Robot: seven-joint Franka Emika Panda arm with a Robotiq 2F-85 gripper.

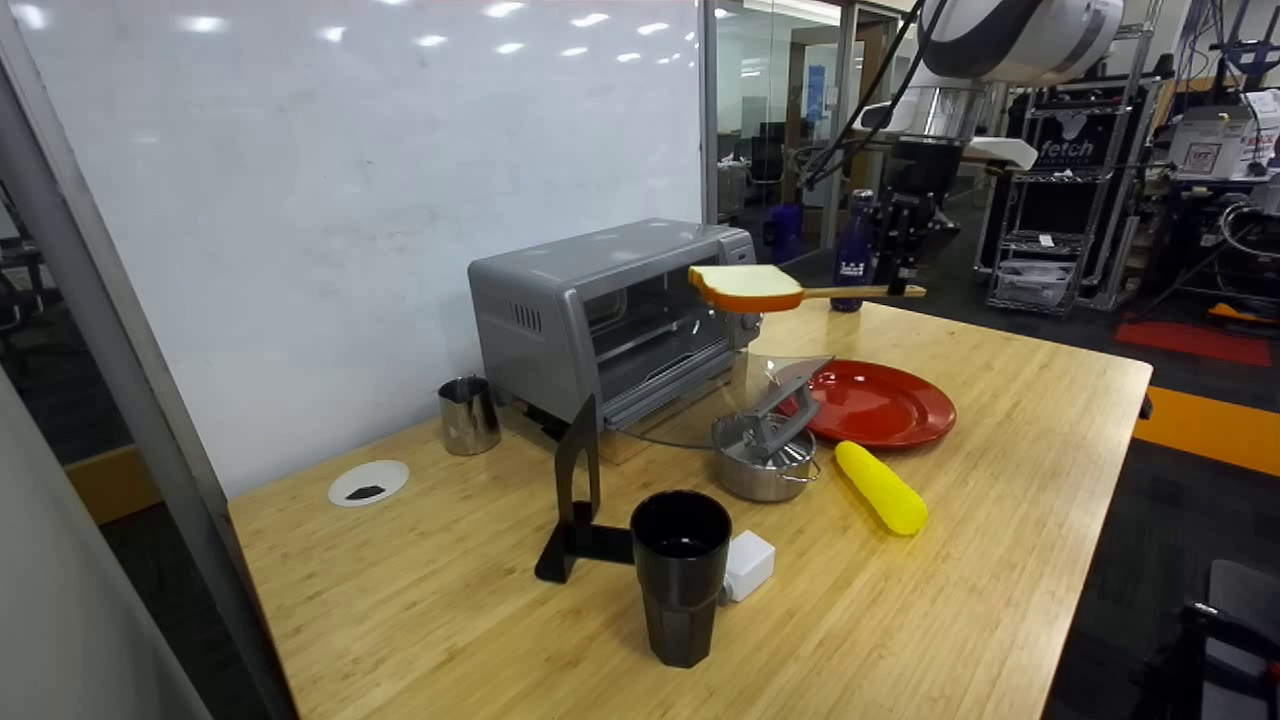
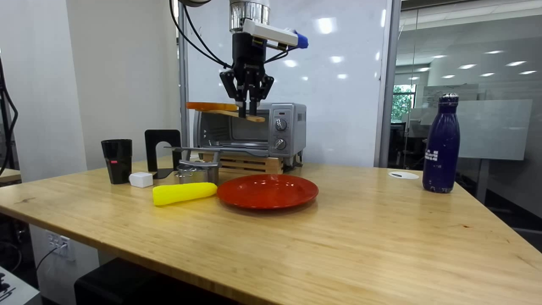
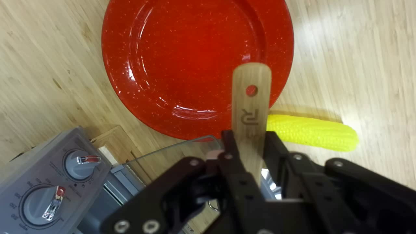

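Observation:
My gripper is shut on the handle of a wooden spatula [image 3: 251, 105], up in the air. On the spatula's far end rests a slice of bread [image 1: 750, 283], pale on top with an orange-brown crust. In exterior view 1 the bread hangs in front of the toaster oven [image 1: 552, 282], whose glass door is lowered. The wrist view hides the bread behind the fingers. Below the handle lies an empty red plate [image 3: 187, 50]. A yellow corn cob [image 3: 312, 130] sits beside the plate.
A steel pot [image 1: 764, 462] stands under the oven's glass door [image 1: 684, 420]. Farther along are a black cup [image 1: 680, 576], a white block [image 1: 750, 566], a black stand [image 1: 576, 516] and a metal pitcher [image 1: 469, 415]. A blue bottle [image 2: 441, 145] stands apart, on the table's right side in exterior view 2.

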